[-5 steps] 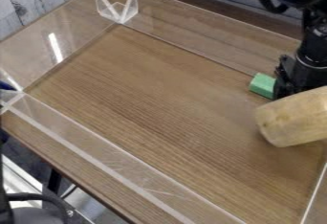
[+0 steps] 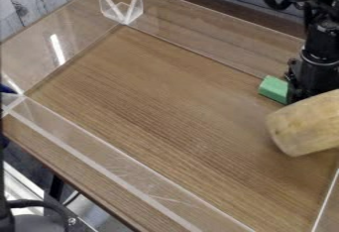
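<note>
The black robot gripper (image 2: 307, 69) is at the right edge, low over a green block (image 2: 275, 88). Just below it a large pale tan, rounded object (image 2: 299, 126) lies tilted at the right edge of the wooden floor. The fingers are dark and partly hidden, so whether they are open or shut, or touch either object, is unclear.
Clear plastic walls border the wooden surface (image 2: 146, 107), with a notched clear piece (image 2: 121, 8) at the top left. The middle and left of the surface are clear. Dark cables or fittings show at the bottom left.
The gripper has shifted very slightly; the green block and tan object look almost unchanged.
</note>
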